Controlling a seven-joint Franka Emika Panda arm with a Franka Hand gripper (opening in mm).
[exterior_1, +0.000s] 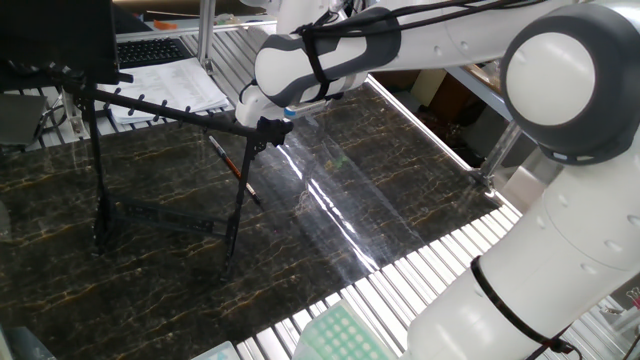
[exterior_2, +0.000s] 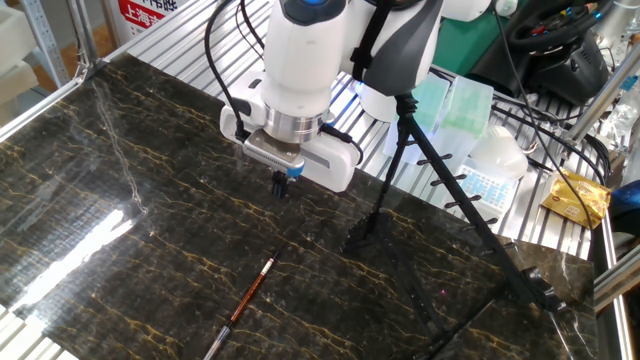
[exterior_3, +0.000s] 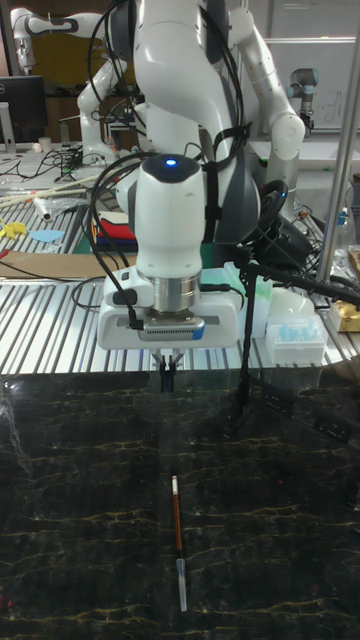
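Observation:
My gripper hangs above the far part of the dark marbled table, pointing down. Its small dark fingertips are close together in exterior view 3, and no object shows between them; how far apart they stand is too small to judge. In exterior view 2 the gripper is up and to the right of a slim brown pen or brush with a pale end. This pen lies flat, nearer the camera than the gripper in exterior view 3, apart from it. In exterior view 1 the fingers are hidden.
A black folding stand rises from the table; in exterior view 2 its frame is right of the gripper. Clear glossy film covers part of the tabletop. Green-lidded boxes stand beyond one edge. Marbled surface around the pen is bare.

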